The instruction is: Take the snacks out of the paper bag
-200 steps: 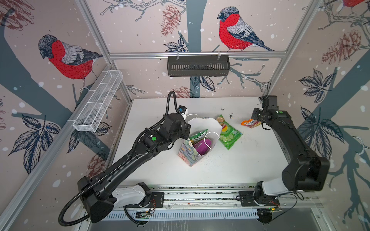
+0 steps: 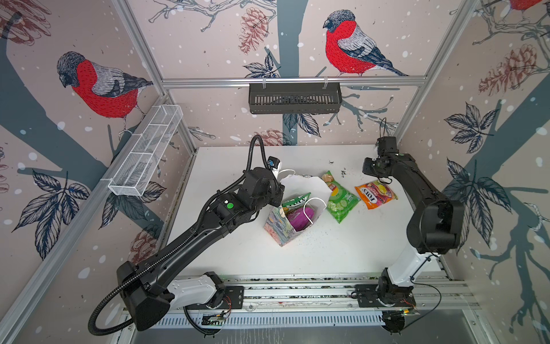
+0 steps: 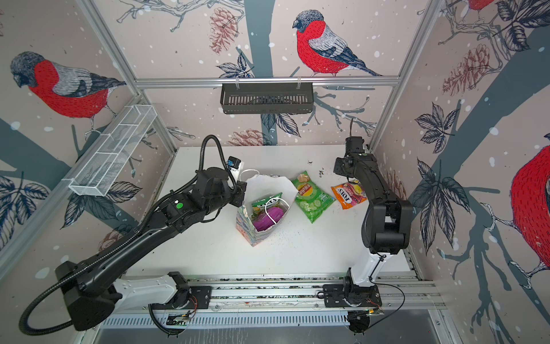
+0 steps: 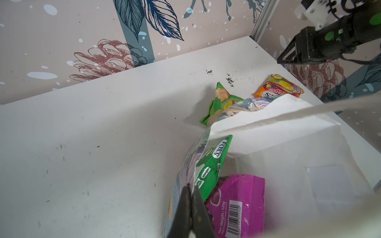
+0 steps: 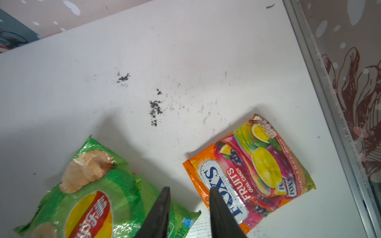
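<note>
The paper bag (image 2: 279, 228) stands tilted on the white table, its mouth gaping. A green FOX'S packet (image 4: 214, 166) and a purple packet (image 4: 242, 202) are inside it. My left gripper is shut on the bag's rim at its back-left side. Out on the table, right of the bag, lie a green chip bag (image 5: 107, 198) and an orange FOX'S fruit candy packet (image 5: 250, 170). Above these two, my right gripper is open with nothing between its fingers; the orange packet lies flat and apart from it.
A white wire basket (image 2: 146, 149) hangs on the left wall and a dark one (image 2: 295, 100) on the back wall. Bare table (image 2: 229, 166) lies left of the bag and along the front. The frame edge (image 5: 329, 91) bounds the table's right side.
The orange packet went from being held up at my right gripper to lying flat on the table. My right gripper has let it go and moved left and slightly up in view. Left arm unchanged.
</note>
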